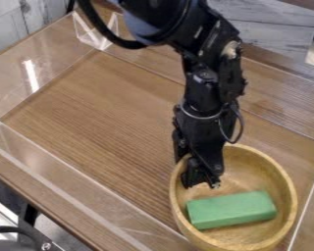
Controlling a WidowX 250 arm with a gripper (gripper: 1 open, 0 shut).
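My black gripper [199,169] hangs at the left inner rim of a round wooden bowl [281,169] at the lower right, its fingertips low by the rim; whether anything is between them is hard to tell. A green block [232,210] lies flat in the bottom of the bowl, below and to the right of the fingers.
The wooden table [87,118] is bare to the left of the bowl. A clear plastic object [94,29] stands at the back left. A pale wood-grain surface lies beyond the back edge.
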